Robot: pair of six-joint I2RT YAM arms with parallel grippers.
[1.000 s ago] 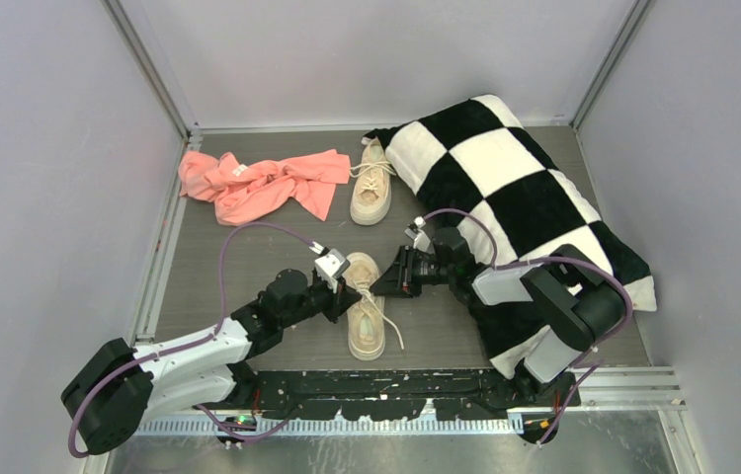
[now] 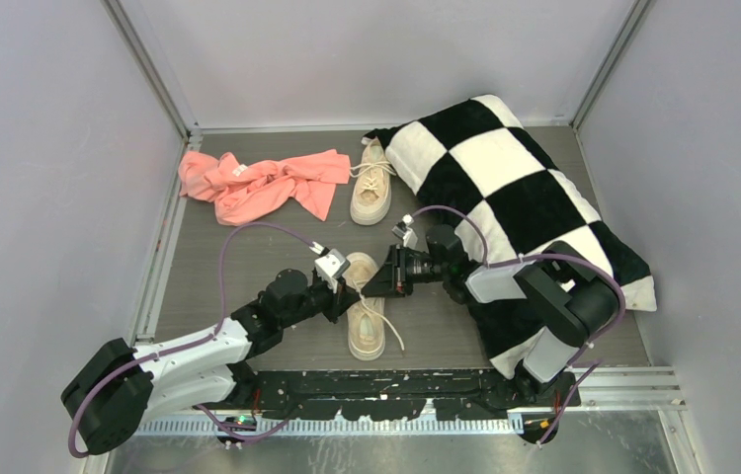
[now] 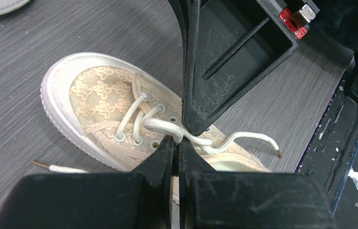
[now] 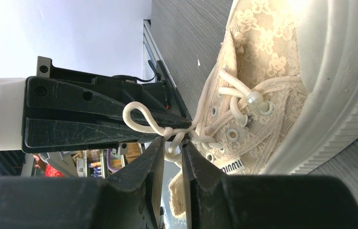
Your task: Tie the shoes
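A cream lace shoe (image 2: 366, 336) lies upright between my grippers at the front middle. My left gripper is shut at its laces, a looped white lace (image 3: 160, 126) at its fingertips. My right gripper is at the same spot from the other side; its fingers are slightly apart, with lace (image 4: 139, 114) at and between their tips, whether gripped I cannot tell. A second laced shoe (image 2: 370, 197) lies at the back middle.
A pink cloth (image 2: 268, 183) lies at the back left. A large checkered cushion (image 2: 505, 178) fills the right side. Bare table (image 2: 208, 286) is free at the left.
My right gripper has shifted slightly left and up in the top view, closer to my left gripper. The left arm has not visibly moved.
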